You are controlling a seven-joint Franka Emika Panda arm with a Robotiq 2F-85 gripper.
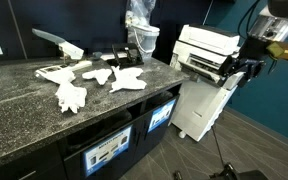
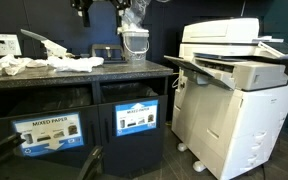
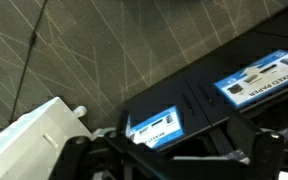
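Note:
Several crumpled white papers or cloths lie on the dark speckled counter [image 1: 14, 108]: one white piece [image 1: 71, 97] near its front edge, another white piece [image 1: 127, 78] farther right. Below the counter are dark cabinets with bin openings; a blue-and-white label [image 2: 49, 132] reads "MIXED PAPER", and a second label [image 2: 136, 117] is beside it. My gripper is open, its dark fingers [image 3: 76, 154] apart along the bottom of the wrist view, with the floor, cabinet fronts and part of the white printer beyond. In exterior view 1 the gripper [image 1: 232, 72] hangs right of the counter, in front of the printer.
A large white printer [image 2: 229, 115] stands right of the counter. A paper cutter [image 1: 59, 43], a dark desktop device [image 1: 125, 55] and a white bucket [image 2: 136, 41] sit at the counter's back. The floor [image 1: 174, 160] before the cabinets is mostly clear.

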